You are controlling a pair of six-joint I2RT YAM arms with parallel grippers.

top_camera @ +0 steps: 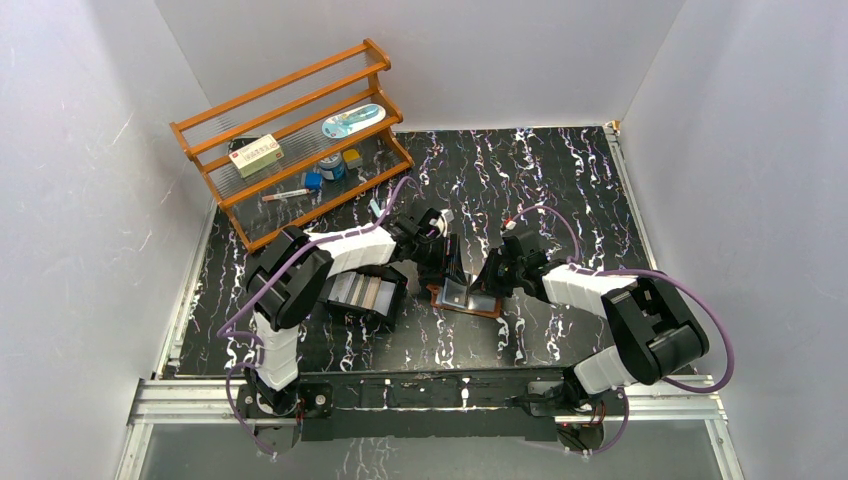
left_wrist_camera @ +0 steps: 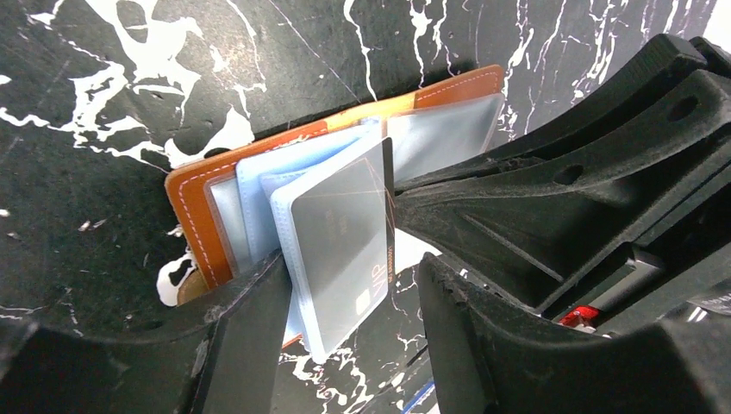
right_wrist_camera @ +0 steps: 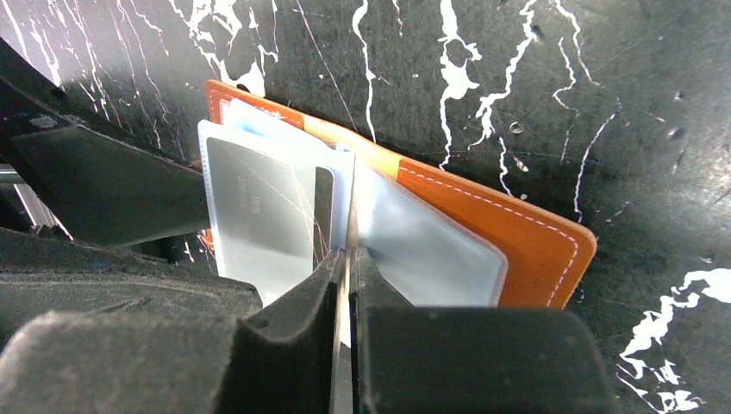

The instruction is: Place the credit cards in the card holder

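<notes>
The brown card holder (top_camera: 470, 308) lies spread on the marble top, its clear sleeves (right_wrist_camera: 431, 233) facing up. One raised sleeve (left_wrist_camera: 332, 250), pale blue at its edges with a dark strip along one side, stands up from the middle. My left gripper is open, a finger on either side of that sleeve. The tips of my right gripper are closed on the edge of a clear sleeve near the holder's fold. From above, both grippers hide part of the holder. A black box (top_camera: 392, 300) with several cards (top_camera: 362, 291) is left of the holder.
A wooden rack (top_camera: 290, 105) with several small goods fills the back left. The two grippers stand very close together over the holder. Free table (top_camera: 575, 190) shows at the back right.
</notes>
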